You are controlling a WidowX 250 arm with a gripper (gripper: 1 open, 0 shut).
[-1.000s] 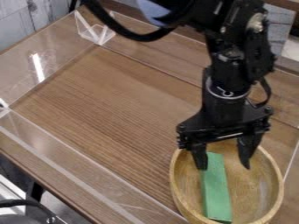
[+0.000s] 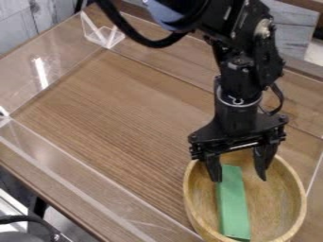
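A black robot arm hangs from the top, its gripper (image 2: 237,163) open at the far rim of a tan oval bowl (image 2: 289,213) on the right. Inside the bowl lies a long green block (image 2: 233,210), below the left finger. The green block's far end shows between the fingers, which stand over the upper part of the bowl.
The wooden table (image 2: 113,113) is mostly clear to the left. A clear plastic piece (image 2: 104,33) sits at the back left. Dark cables show at the lower left corner.
The gripper has shifted slightly left over the bowl. The bowl and green block look unchanged.
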